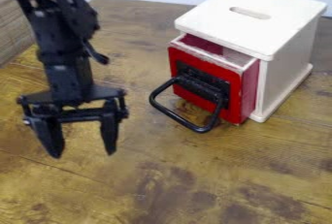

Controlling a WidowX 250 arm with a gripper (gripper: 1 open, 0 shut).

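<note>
My black gripper (81, 139) hangs open over the wooden table at the left, its two fingers pointing down with nothing between them. To its right stands a white box (282, 73) with a slotted top. A red front panel (239, 106) sits on the side facing left, slightly out from the box, with a black looped handle (182, 119) sticking out toward the gripper. The gripper is apart from the handle and the box.
The wooden table (166, 184) is bare in front of the box and around the gripper. A pale wall or surface lies behind the table's back edge.
</note>
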